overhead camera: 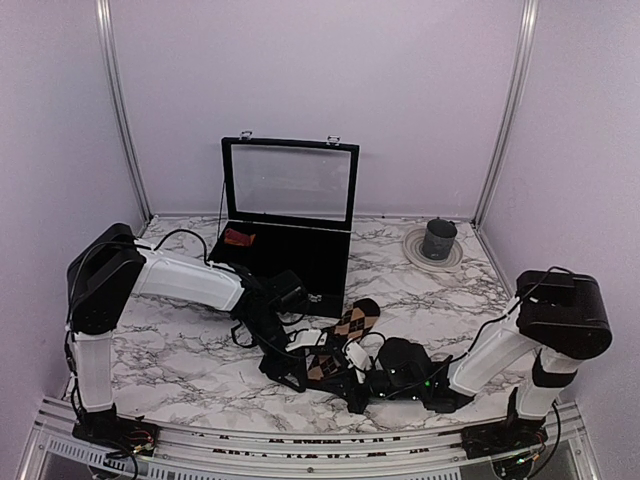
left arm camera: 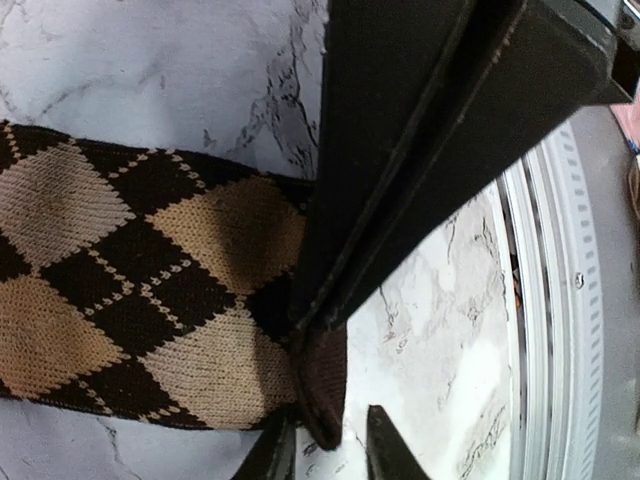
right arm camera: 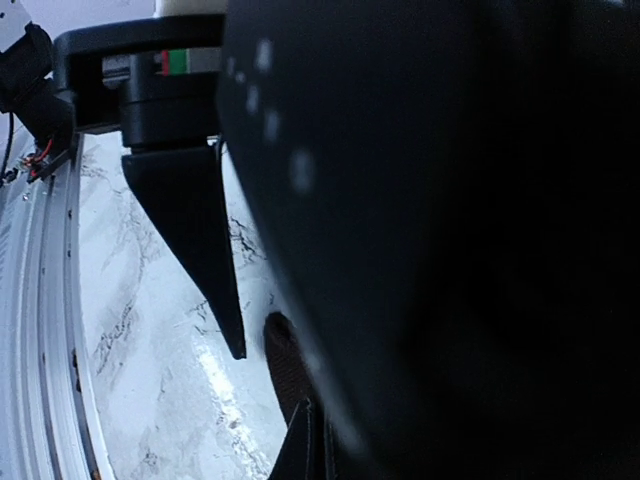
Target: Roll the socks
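On the marble table lies a black, tan and beige argyle sock (overhead camera: 355,322), its near end partly hidden by the grippers. My right gripper is shut at the sock's dark brown cuff; in the right wrist view the cuff (right arm camera: 285,362) runs to its fingertips. The left wrist view shows this gripper from the side, with a fold of dark cuff (left arm camera: 325,395) at its tips. My left gripper stands part open at the lower edge there, its fingers on either side of the cuff's hanging corner.
Behind the sock sits an open black case (overhead camera: 290,262) with a clear lid and a red item (overhead camera: 239,237) inside. A grey cup (overhead camera: 439,239) stands on a round coaster at the back right. Both grippers are very close together.
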